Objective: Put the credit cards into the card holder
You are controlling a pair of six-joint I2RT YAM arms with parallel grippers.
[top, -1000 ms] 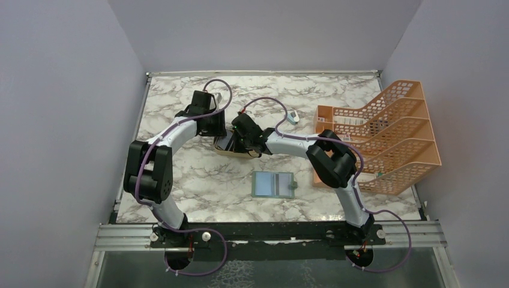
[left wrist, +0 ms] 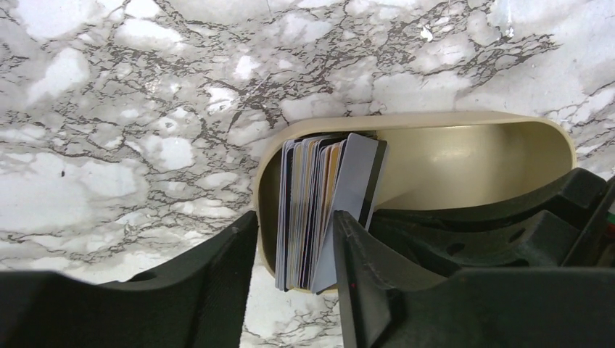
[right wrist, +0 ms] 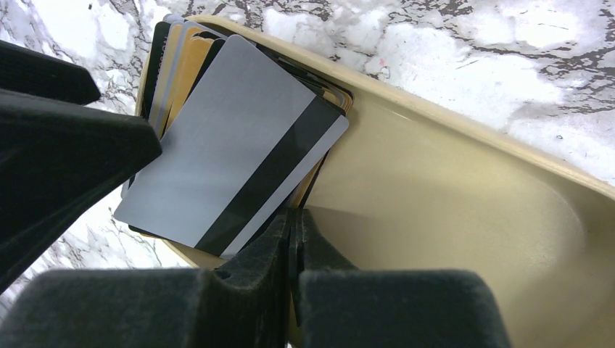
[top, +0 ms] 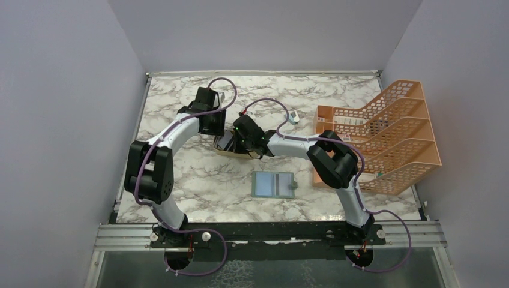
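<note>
A stack of credit cards [left wrist: 308, 196] leans on edge at the left end of a beige oval box. The outermost card [right wrist: 228, 138] is grey with a black stripe and tilts away from the rest. Over the stack, my left gripper is open; its right fingertip is by the grey card, and whether it touches cannot be told. My right gripper is shut at that card's lower edge inside the box, with nothing visible between its fingers. The card holder [top: 274, 184], green-rimmed with two clear pockets, lies flat on the table's front middle.
The beige box [left wrist: 471, 119] is empty over its right part. A slotted orange rack [top: 390, 138] stands at the right. Near its back left lies a small white and teal item [top: 293, 117]. The marble table [top: 198, 186] is bare around the holder.
My left gripper has shifted very slightly over the card stack. The right arm has barely moved, and the box and card holder stay in place.
</note>
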